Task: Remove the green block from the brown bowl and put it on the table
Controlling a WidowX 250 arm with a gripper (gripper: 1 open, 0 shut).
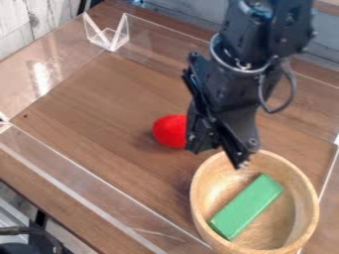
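Note:
The green block (247, 206) lies flat and slantwise inside the brown bowl (303, 190), at the bottom right of the view. My gripper (223, 159) is above the bowl's far left rim, its fingertips pointing down. Its dark fingers are together with nothing seen between them. The block is outside the fingers, nearer the camera and lower than they are.
A red rounded object (171, 131) sits on the wooden table (99, 129), just left of the gripper and partly behind it. Low clear walls edge the table. A clear stand (107, 36) is at the far left corner. The left-middle of the table is bare.

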